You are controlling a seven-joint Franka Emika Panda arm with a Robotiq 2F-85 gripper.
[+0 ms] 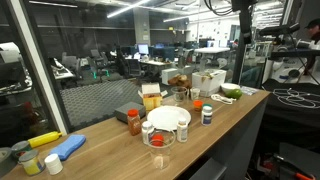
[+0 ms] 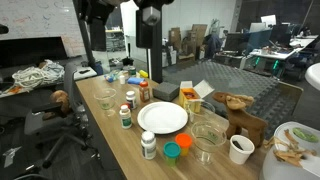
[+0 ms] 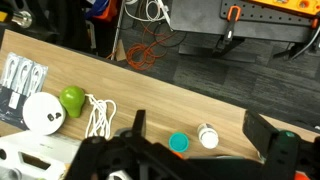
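Observation:
High over the long wooden table (image 1: pixel 110 150), my gripper is open, with its two dark fingers wide apart and nothing between them in the wrist view. Below that gap show a teal round lid (image 3: pixel 179 141) and a white bottle (image 3: pixel 208 136) near the table edge. A white plate (image 2: pixel 162 118) lies mid-table. Around it stand a white bottle (image 2: pixel 148 145), a teal-topped jar (image 2: pixel 172 152), a small orange item (image 2: pixel 180 155) and a clear glass container (image 2: pixel 208 140). Part of the dark arm blocks the upper middle of exterior view 2.
An open yellow box (image 1: pixel 151 96) and an orange-capped bottle (image 1: pixel 134 122) stand behind the plate. Beyond the glass are a brown plush animal (image 2: pixel 240 120) and a white mug (image 2: pixel 241 149). A blue cloth (image 1: pixel 68 147) lies at the other end. Tall window panes line the back.

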